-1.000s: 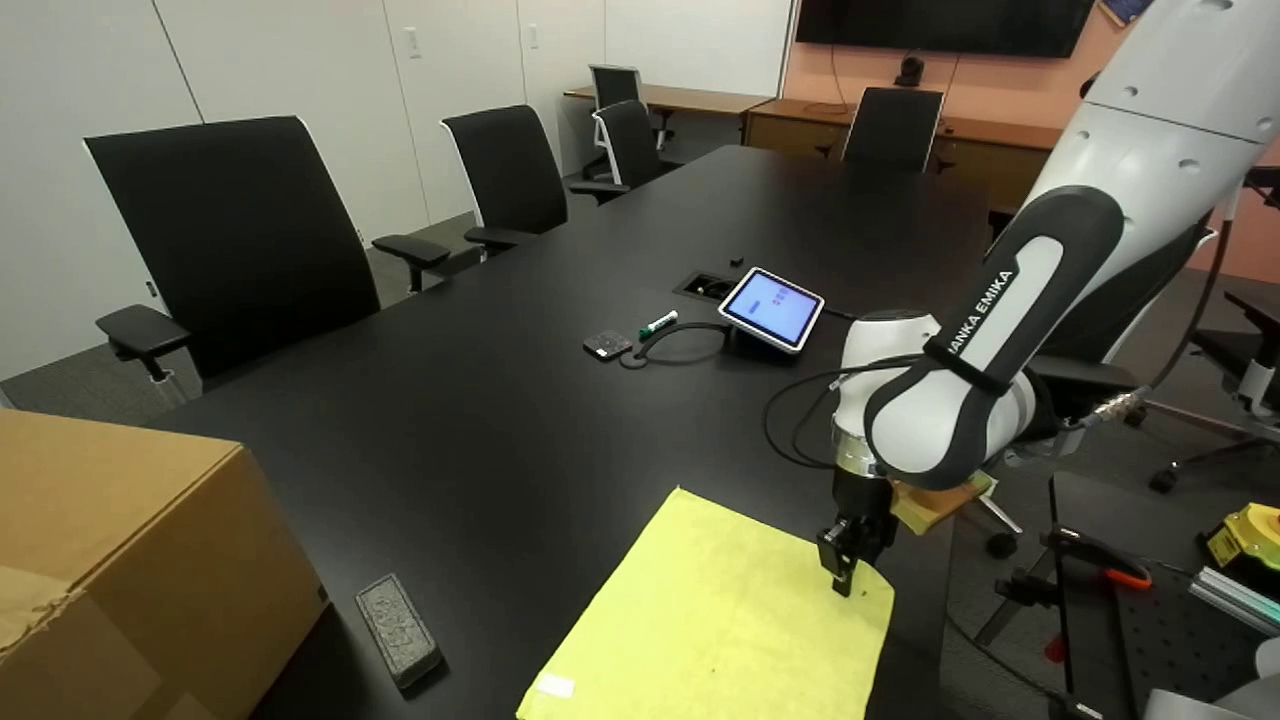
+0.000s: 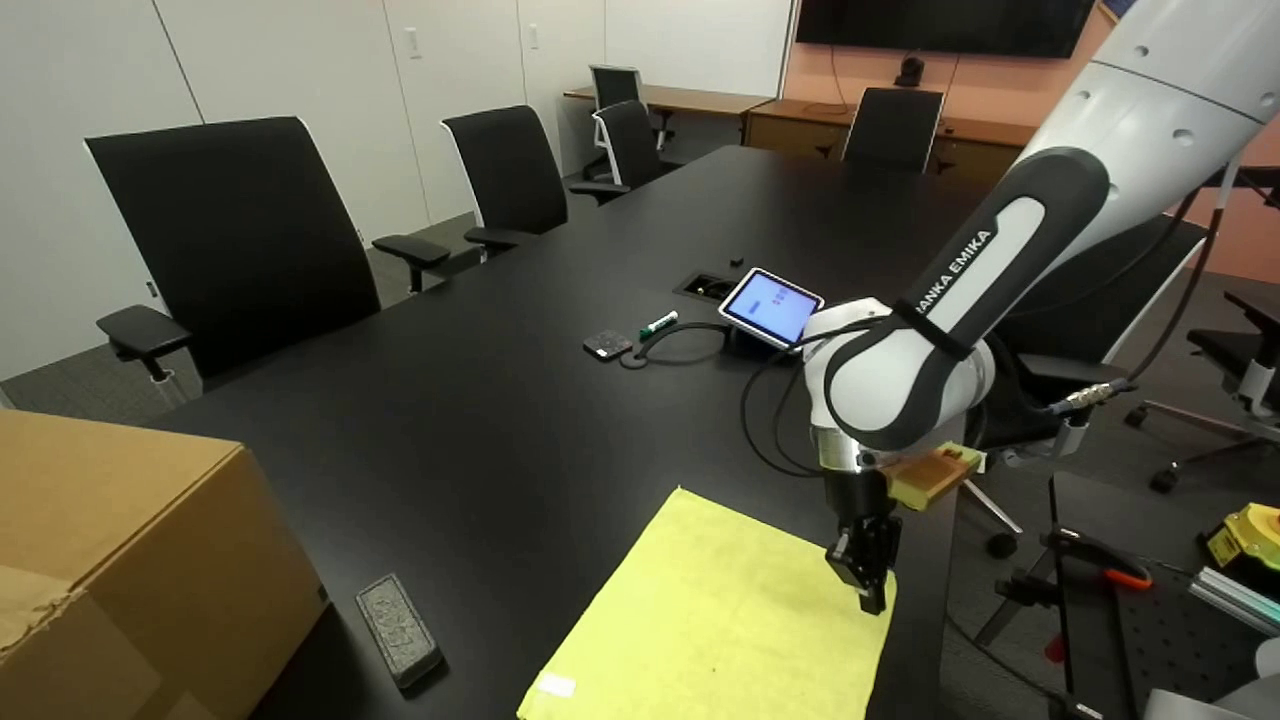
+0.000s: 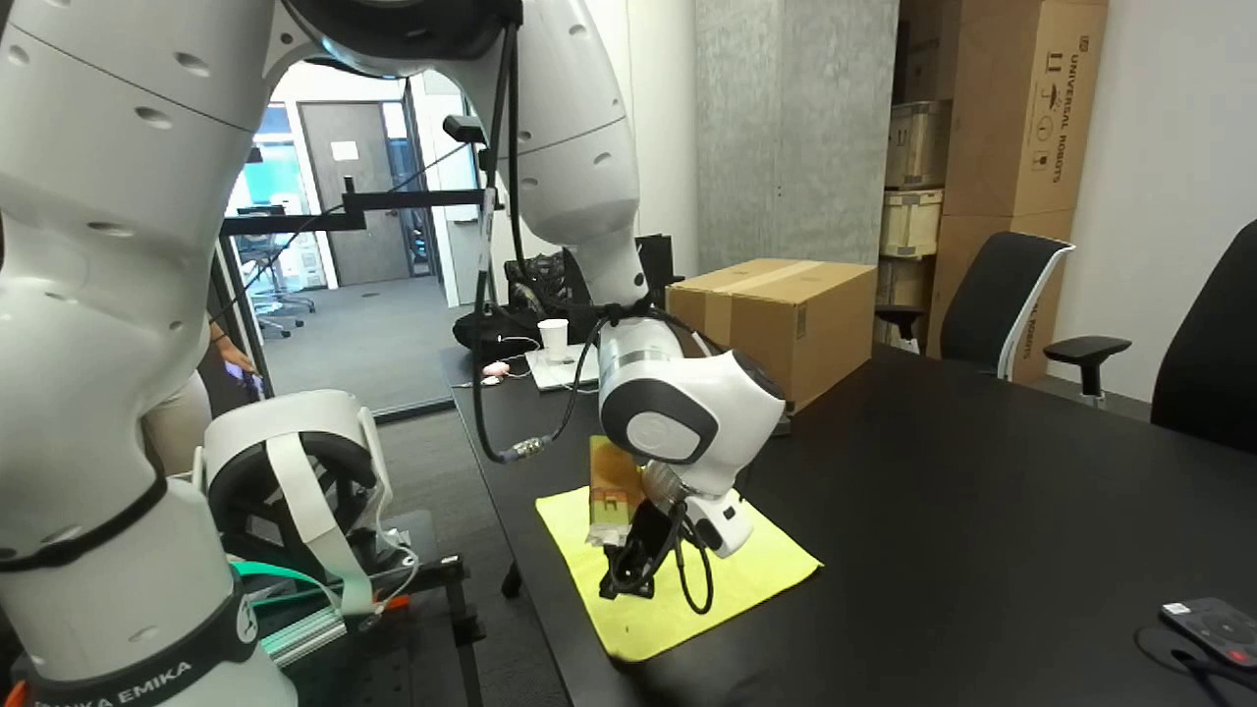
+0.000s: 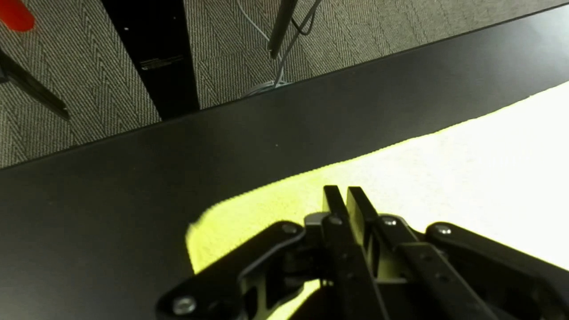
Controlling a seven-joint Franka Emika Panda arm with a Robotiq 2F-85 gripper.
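Observation:
A yellow cloth (image 2: pixel 720 612) lies spread on the black table, with one corner close to the table's edge. My gripper (image 2: pixel 873 604) points down over that corner region, its fingertips low at the cloth. In the wrist view, the gripper has its two black fingers almost together, with only a narrow slit between the tips. No raised fold of cloth (image 4: pixel 250 213) shows around them. The second exterior view has the gripper (image 3: pixel 628 589) above the cloth (image 3: pixel 672 630), partly hidden by its cables.
A cardboard box (image 2: pixel 156 564) and a grey eraser (image 2: pixel 398 626) are left of the cloth. Farther back are a tablet (image 2: pixel 774 306), a green marker (image 2: pixel 659 323) and a small black device (image 2: pixel 607 344). The table's edge (image 4: pixel 160 125) runs close beside the cloth. The table's middle is clear.
The yellow cloth slipped out of my gripper's fingers at the corner close to the table's edge. My gripper has moved a little right and toward the front over the cloth, and the arm has tilted. The cloth's near-edge corner looks slightly changed in shape; the rest lies as before.

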